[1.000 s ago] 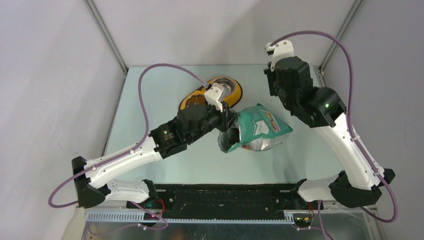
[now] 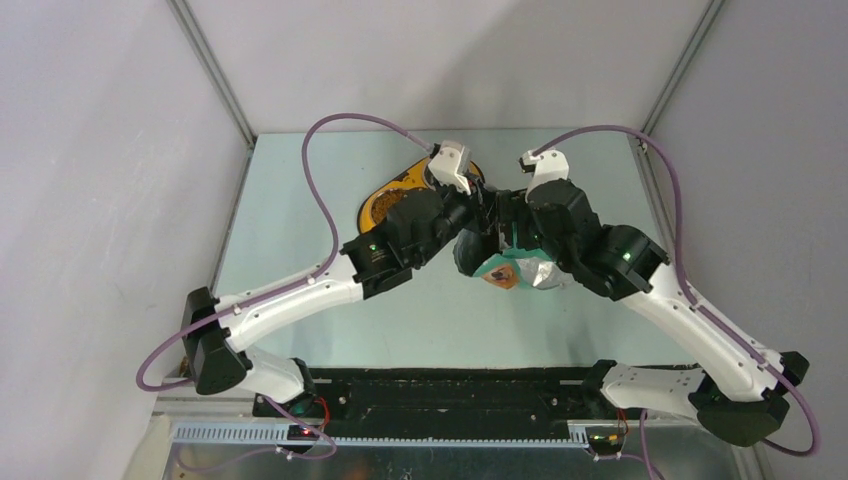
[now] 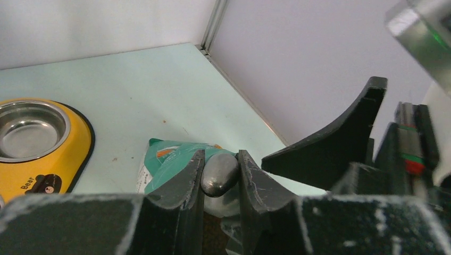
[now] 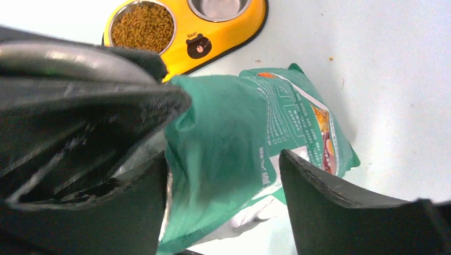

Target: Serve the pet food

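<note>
My left gripper is shut on a metal scoop (image 3: 219, 172), held above the opening of the teal food bag (image 3: 175, 159). My right gripper is part open around the bag's teal top (image 4: 218, 149), just right of the left gripper in the top view. The yellow double bowl (image 2: 375, 205) lies behind the left arm; in the right wrist view one bowl holds brown kibble (image 4: 142, 26) and the other steel bowl (image 4: 218, 5) looks empty.
The pale table (image 2: 290, 200) is clear at the left and front. Walls stand at the back and both sides. A few crumbs lie beside the bowls.
My right gripper has come down and leftward onto the bag, beside the left gripper. The left gripper has moved slightly up and right, and the bag is now more hidden.
</note>
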